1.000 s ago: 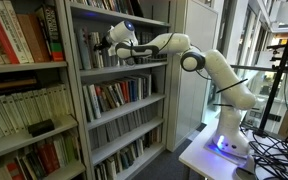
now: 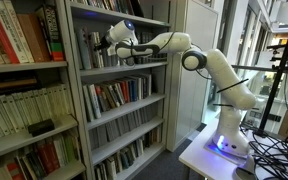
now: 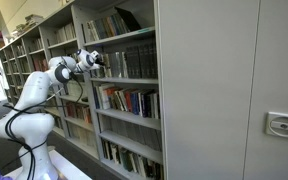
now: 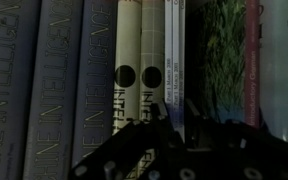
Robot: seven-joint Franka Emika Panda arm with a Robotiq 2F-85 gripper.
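Note:
My gripper reaches in among upright books in the wrist view, its dark fingers at the lower middle. It is shut on a thin white book (image 4: 178,55), whose pale spine rises between the fingertips. Left of it stand two cream volumes (image 4: 127,45) with black dots, and to its right is a book with a green grassy cover (image 4: 216,55). The picture there is dark, so the fingers' edges are hard to make out. From outside, the arm's end (image 2: 112,43) is up at an upper shelf, and books partly hide the fingertips.
Several grey-blue volumes (image 4: 54,80) fill the left of the wrist view; a red-spined book (image 4: 252,60) stands farther right. A shelf board (image 2: 124,69) runs below the arm's end, with further rows of books underneath. A white cabinet side (image 3: 209,90) borders the shelves.

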